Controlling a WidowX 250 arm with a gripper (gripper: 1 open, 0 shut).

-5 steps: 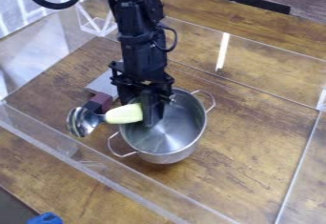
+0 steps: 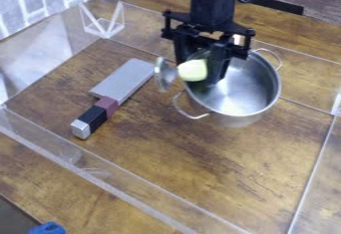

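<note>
My black gripper is over the left rim of a steel pot in the centre-right, shut on something at that rim; its fingertips are partly hidden. A pale yellow-green cylindrical object is at the gripper, with a shiny metal spoon-like piece just left of it. Whether these are one utensil I cannot tell. A grey cleaver-like tool with a black and purple handle lies flat on the wooden table to the left.
Clear acrylic barriers edge the work area. A white wire stand is at the back left, a blue object at the front left corner. The wooden table is otherwise bare at the front.
The gripper has moved back and to the right with the pale object and metal piece. The pot has moved the same way, uncovering the grey tool on the left.
</note>
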